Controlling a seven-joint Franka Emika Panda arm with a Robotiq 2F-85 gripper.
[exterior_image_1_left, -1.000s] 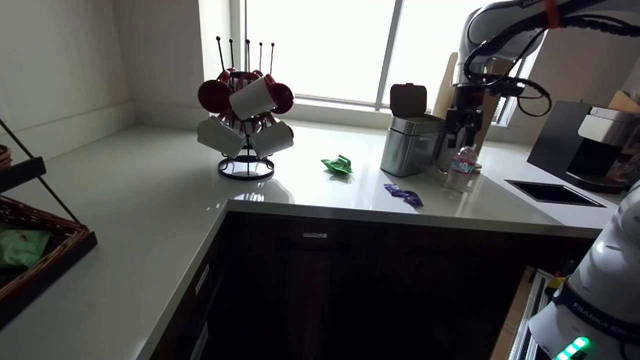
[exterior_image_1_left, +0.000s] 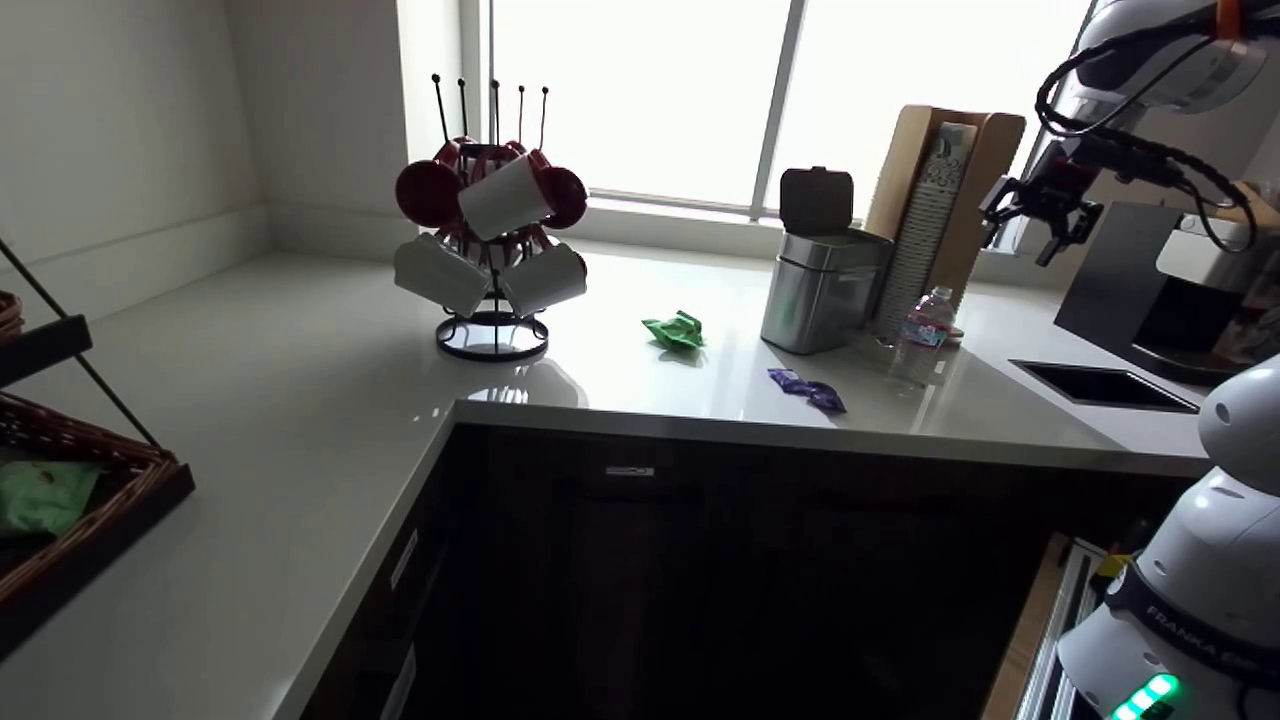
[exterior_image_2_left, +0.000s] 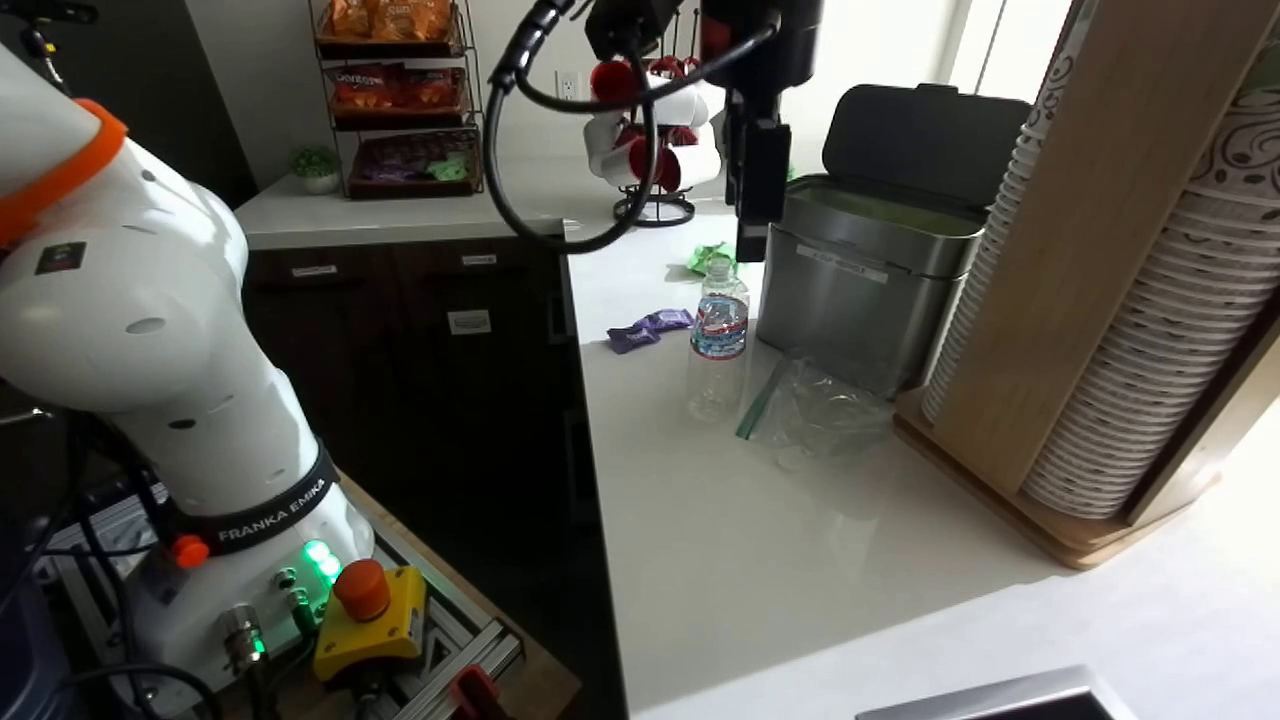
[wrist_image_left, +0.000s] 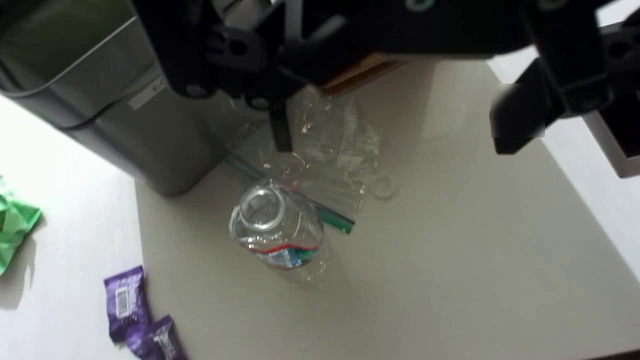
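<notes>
Nothing lies between the spread fingers of my gripper (exterior_image_1_left: 1020, 240), which hangs in the air on the right in exterior view 1, above the counter and higher than the bottle. A clear plastic bottle (exterior_image_2_left: 719, 354) with a red and blue label stands upright and uncapped. Beside it, a crumpled clear bag (exterior_image_2_left: 828, 414) with a green strip rests on the counter. The grey metal bin (exterior_image_2_left: 840, 282) behind them has its lid raised. Two purple wrappers (exterior_image_1_left: 806, 390) and a green packet (exterior_image_1_left: 678, 330) lie to the left. In the wrist view, the bottle stands below the left finger.
A tall wooden cup holder (exterior_image_2_left: 1044, 276) stands beside the bin. A coffee machine (exterior_image_1_left: 1176, 288) and a dark cutout (exterior_image_1_left: 1104, 385) are at the right. Mugs hang on a rack (exterior_image_1_left: 492, 342); a snack shelf (exterior_image_2_left: 396, 120) is farther off. The front counter is clear.
The arm has swung right and up, away from above the bottle, and the gripper has tilted, showing its fingers apart. The bottle, wrappers and bin have not moved.
</notes>
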